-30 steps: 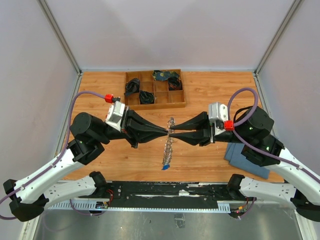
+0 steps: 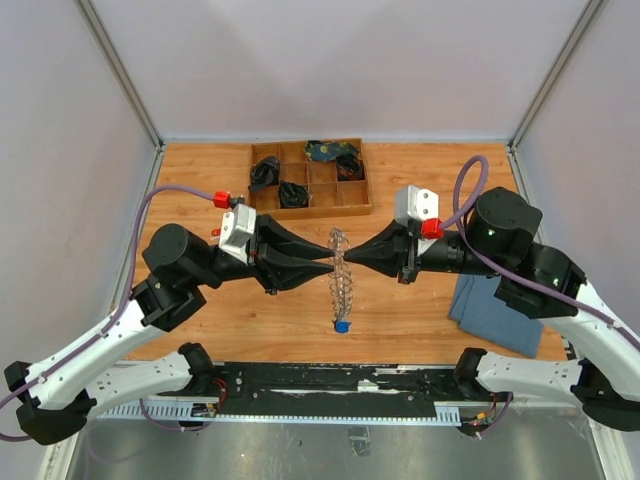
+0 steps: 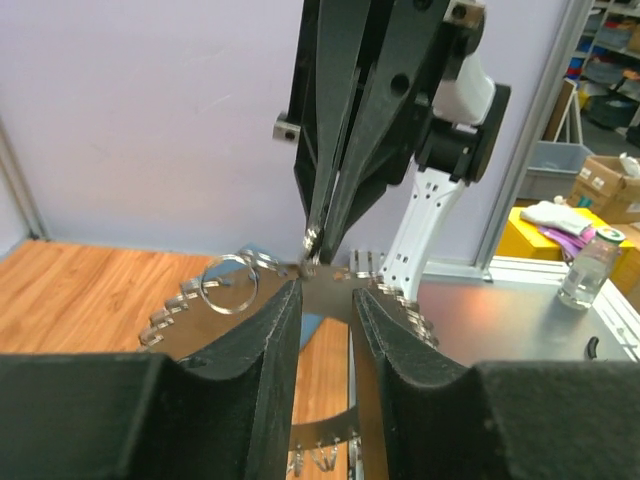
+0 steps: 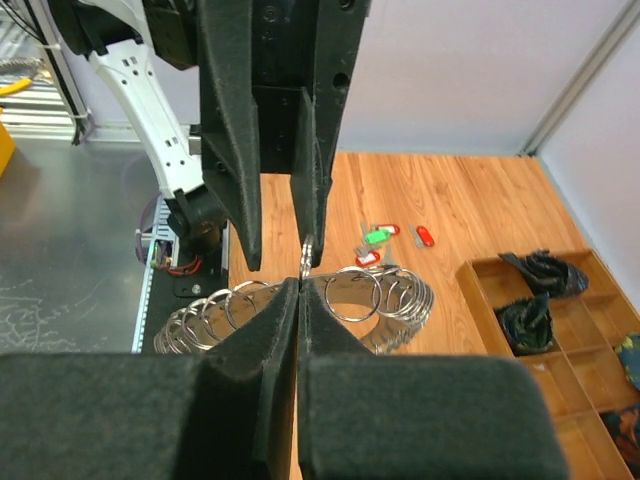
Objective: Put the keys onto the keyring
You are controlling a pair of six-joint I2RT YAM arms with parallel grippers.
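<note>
The keyring, a looped silver metal band carrying several metal rings (image 2: 341, 285), hangs between my two grippers with a blue end (image 2: 342, 326) at its front. My right gripper is shut on one thin ring (image 4: 306, 258) at the keyring's edge. Facing it, my left gripper stands part open, its fingertips on either side of the keyring with no grip visible. Past the keyring in the right wrist view, keys with red and green heads lie on the wooden table, including a green key (image 4: 377, 237) and a red key (image 4: 424, 236).
A wooden compartment box (image 2: 312, 212) holding dark bags stands at the back of the table. A folded blue cloth (image 2: 492, 316) lies at the right. Bare table surrounds the hanging keyring.
The right gripper was open a second ago and is now shut. The left gripper has since parted its fingers. The right arm has moved slightly left and away, and the keyring hangs a little further right.
</note>
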